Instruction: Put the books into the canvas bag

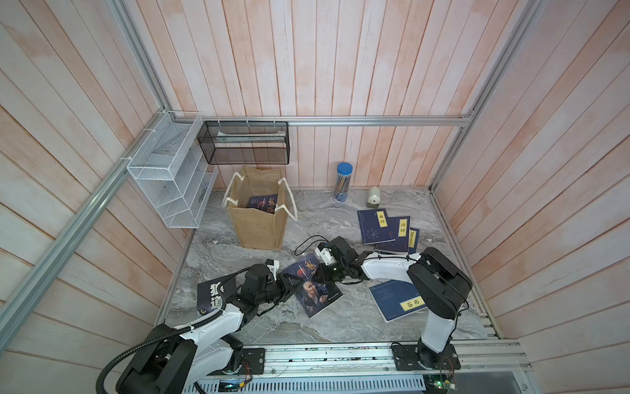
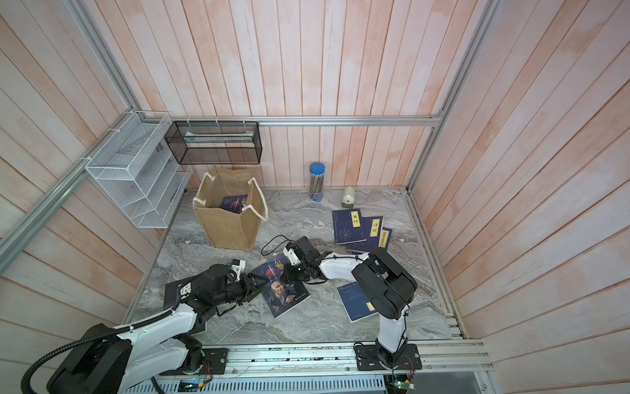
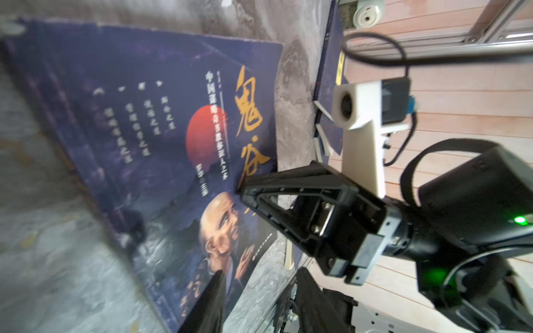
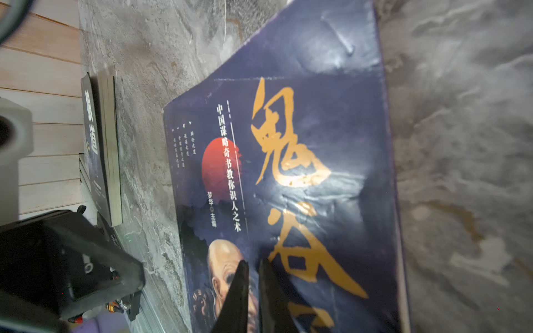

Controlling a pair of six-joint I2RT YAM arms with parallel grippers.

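A dark blue book with gold characters and an old man's face (image 1: pixel 313 296) lies at the front middle of the table. Over its left part, my left gripper stands open, cover and tabletop showing between its fingers. My right gripper is at the book's right side, its tips almost together over the cover; I cannot tell whether they pinch any of it. Behind, the canvas bag (image 1: pixel 257 228) stands upright with its mouth open and a dark book (image 1: pixel 262 203) inside. A black book (image 1: pixel 213 293) lies at the left, partly behind my left arm.
Several blue books with yellow labels (image 1: pixel 377 226) overlap at the right, and another blue book (image 1: pixel 393 298) lies partly under my right arm. A blue-lidded jar (image 1: pixel 343 182) and a pale green object (image 1: pixel 373 195) stand at the back. Mesh racks (image 1: pixel 174 177) hang left of the bag.
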